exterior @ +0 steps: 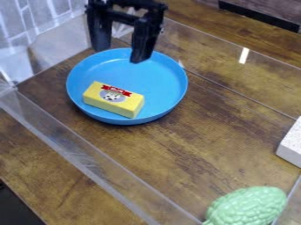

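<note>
A round blue plate [159, 97] sits on the wooden surface at upper middle, holding a yellow box [118, 103] with a red label and small picture. My black gripper [121, 51] hangs over the back of the plate, above and behind the box, its two fingers apart with nothing visible between them.
A green textured object [245, 207] lies at the front right, and a white block [290, 139] at the right edge. Clear plastic edges run along the left and front. The middle and right of the wooden surface are mostly clear.
</note>
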